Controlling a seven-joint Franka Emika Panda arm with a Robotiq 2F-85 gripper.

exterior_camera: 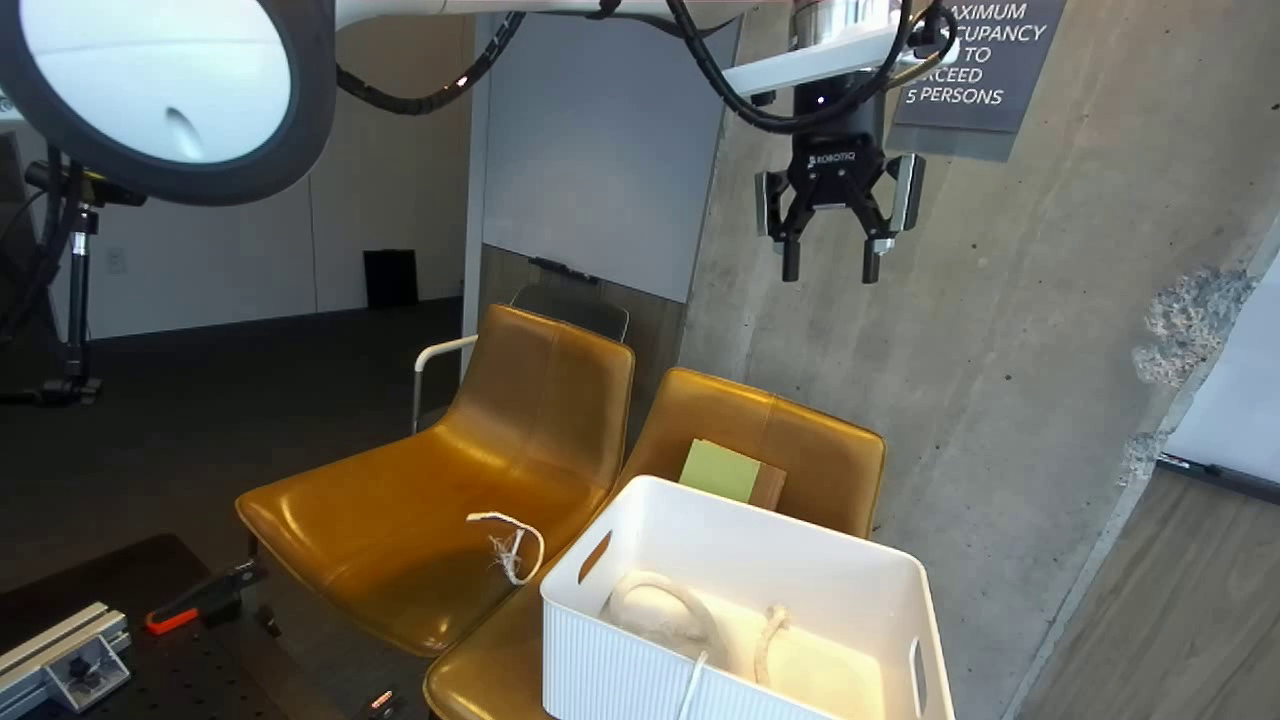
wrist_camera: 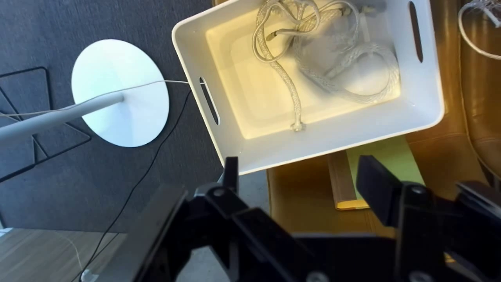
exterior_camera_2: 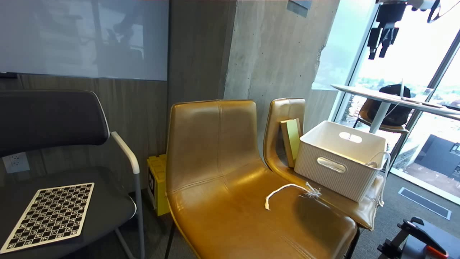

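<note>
My gripper [exterior_camera: 830,266] hangs high over the white bin, its two fingers apart and the space between them empty. In the wrist view the bin [wrist_camera: 194,60] lies ahead of the fingertips, with coiled white rope [wrist_camera: 288,84] on its floor. A rope strand drapes over the bin's near wall and hangs down outside, seen as a white cord [exterior_camera_2: 385,177] in the second exterior view. On the tan chair beside the bin lies a short frayed rope piece [exterior_camera_2: 285,186].
The bin sits on a tan chair, with a green book [exterior_camera_2: 293,140] propped against the backrest behind it. Another tan chair [exterior_camera_2: 211,151] stands alongside. A round white table [exterior_camera_2: 362,90] is by the window. Open air surrounds the gripper.
</note>
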